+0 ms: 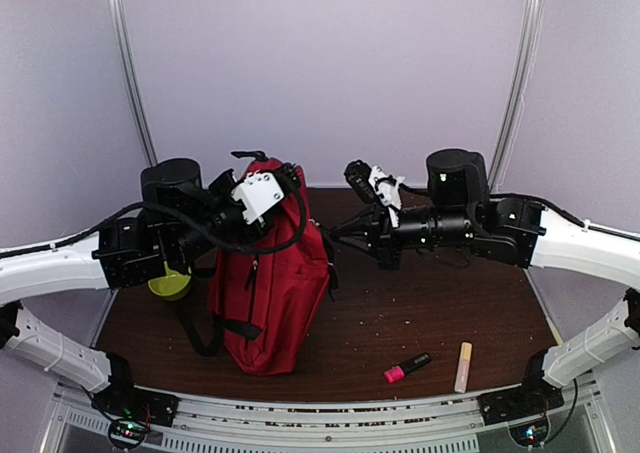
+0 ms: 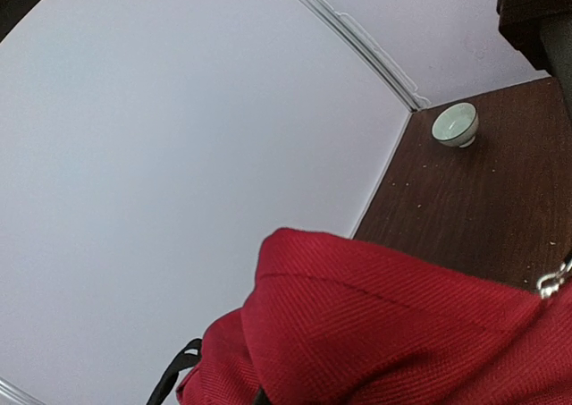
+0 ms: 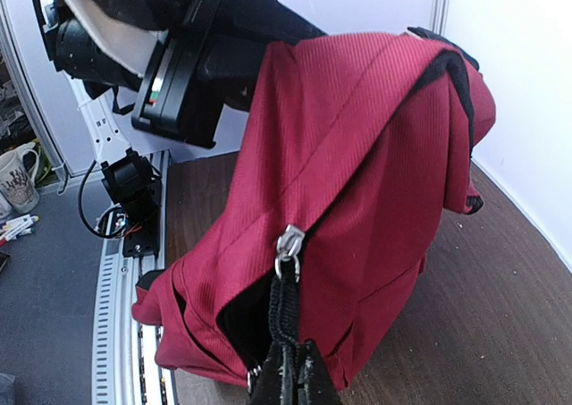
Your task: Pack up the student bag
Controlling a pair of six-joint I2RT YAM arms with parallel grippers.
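Observation:
The red bag [image 1: 278, 303] stands upright on the table, left of centre. At its upper part my left gripper is shut on the fabric; red cloth hides most of its fingers in the left wrist view. In the right wrist view a metal zipper slider [image 3: 289, 242] sits on the bag's edge, with a black pull cord [image 3: 284, 307] hanging from it. My right gripper is shut on that cord, just off the bag's right side. A pink and black highlighter [image 1: 407, 367] and a pale capped stick [image 1: 463, 367] lie at the front right.
A yellow-green bowl [image 1: 170, 284] stands left of the bag, partly covered by the left arm. The left wrist view shows a pale bowl [image 2: 456, 124] near a table corner. Off the table is a mug [image 3: 18, 178]. Open tabletop [image 1: 450, 308] lies right of the bag.

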